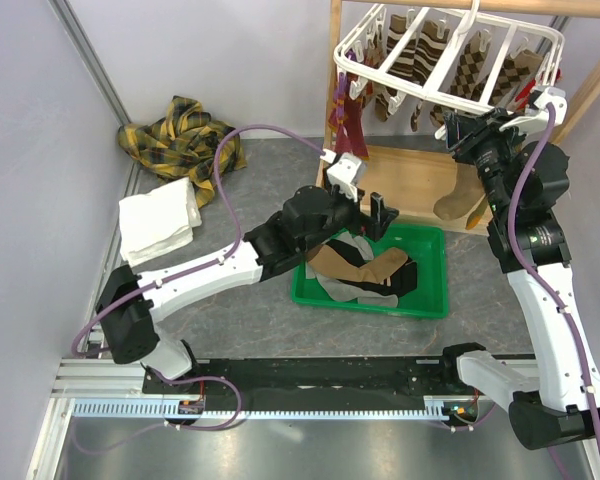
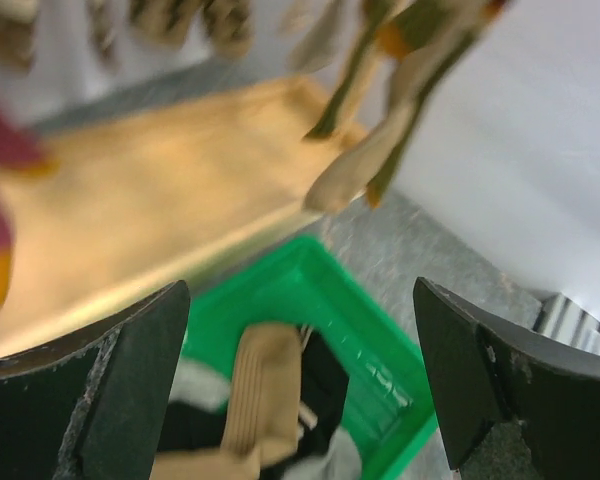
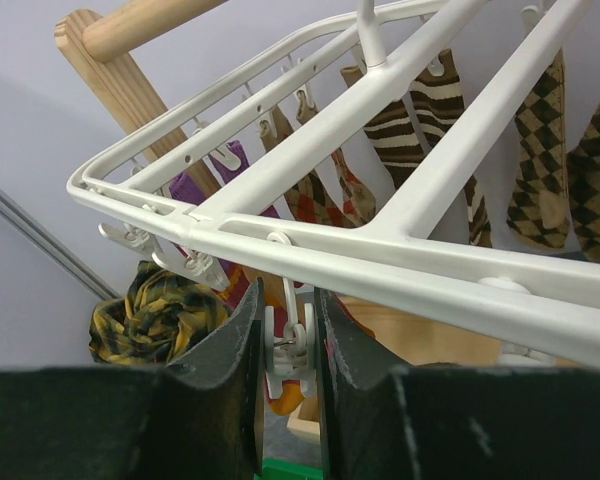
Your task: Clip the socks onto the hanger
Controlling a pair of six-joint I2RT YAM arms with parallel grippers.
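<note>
The white clip hanger (image 1: 440,70) hangs from a wooden rack with several socks clipped along it. My right gripper is shut on a white clip (image 3: 290,355) under the hanger's front rail, at the right in the top view. My left gripper (image 1: 375,215) is open over the green bin (image 1: 315,305), nothing between its fingers; its wrist view is blurred. In the bin lie brown, black and grey socks (image 1: 355,262).
A wooden shelf (image 1: 400,175) is under the hanger. At the left lie a white cloth stack (image 1: 155,225) and a plaid cloth (image 1: 180,145). The grey floor between them and the bin is clear.
</note>
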